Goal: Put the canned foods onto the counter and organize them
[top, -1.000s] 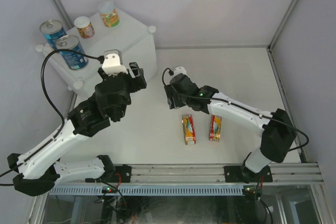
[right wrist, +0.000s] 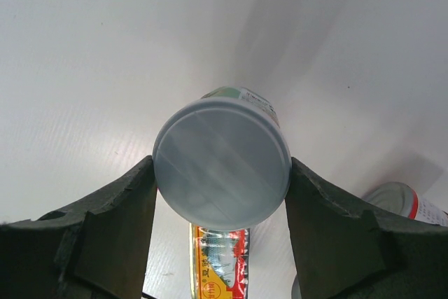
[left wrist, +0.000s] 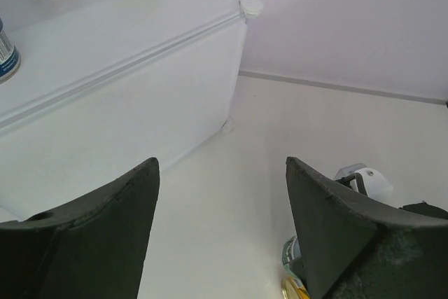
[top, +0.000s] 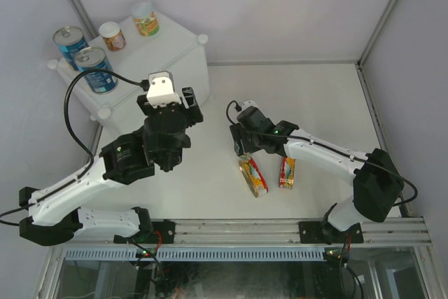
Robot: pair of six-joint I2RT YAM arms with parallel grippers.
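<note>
Two blue cans (top: 98, 75), a small orange-labelled jar (top: 113, 38) and a taller can (top: 145, 20) stand on the white shelf block. On the floor, a red-yellow can (top: 252, 176) lies tilted and a second one (top: 287, 173) lies to its right. My right gripper has a pale-lidded can (right wrist: 221, 162) between its fingers, touching or very near both; whether it grips it is unclear. My left gripper stands open and empty, right of the shelf.
The white shelf block (left wrist: 140, 89) fills the back left. The counter floor (top: 315, 89) is clear at the back right; walls bound it behind and at right.
My right gripper has moved down and toward the front, and the left red-yellow can has turned askew. My left gripper has shifted slightly right.
</note>
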